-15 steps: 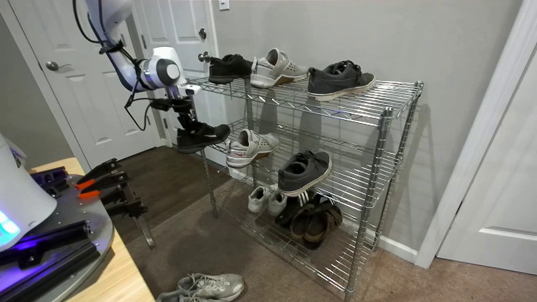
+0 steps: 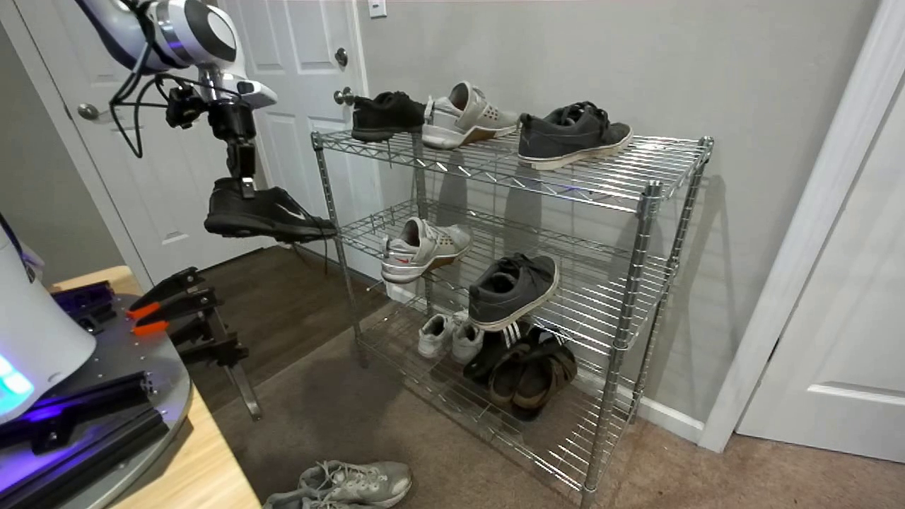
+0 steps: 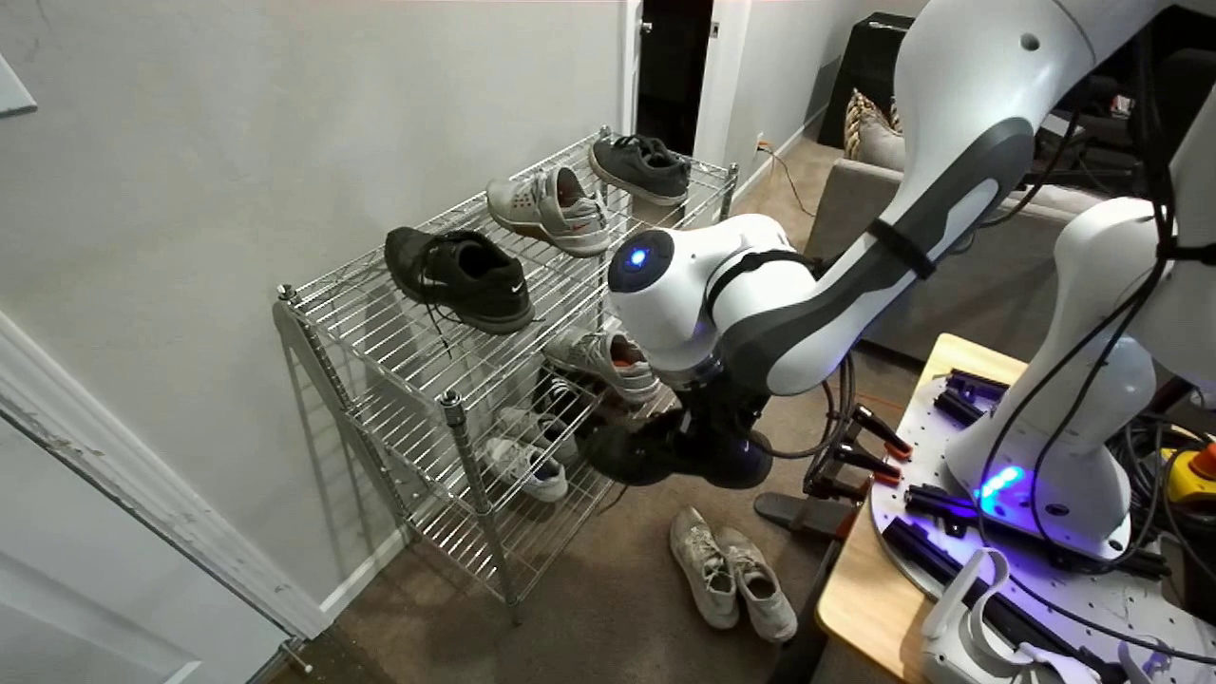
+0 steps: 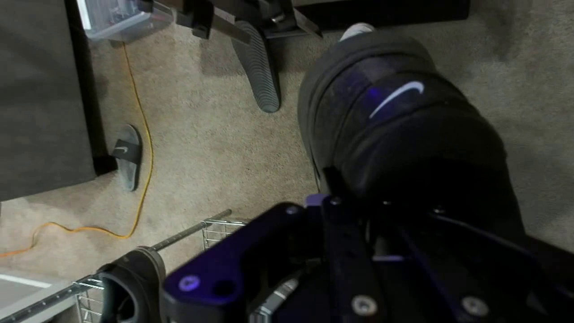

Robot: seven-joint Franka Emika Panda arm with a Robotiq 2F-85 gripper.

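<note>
A black Nike shoe (image 2: 263, 212) hangs in the air left of the wire rack (image 2: 628, 280), its toe toward the rack post. My gripper (image 2: 247, 188) is shut on the shoe's side near its opening. In the wrist view the black shoe (image 4: 409, 107) fills the right half, its white swoosh showing, and the fingertips are mostly hidden in its dark upper. Exterior view 2 has the black shoe (image 3: 735, 462) below the wrist, in front of the rack's near long side. A similar black shoe (image 2: 387, 115) sits at the left end of the top shelf.
The top shelf also bears a white shoe (image 2: 464, 119) and a dark grey shoe (image 2: 573, 136). On the middle shelf are a white shoe (image 2: 421, 251) and a grey shoe (image 2: 513, 290), with bare wire at its left end. Several shoes fill part of the bottom shelf.
My gripper and the black shoe have moved left and slightly up in exterior view 1, away from the middle shelf's left end. The shoes on the rack have stayed put.
</note>
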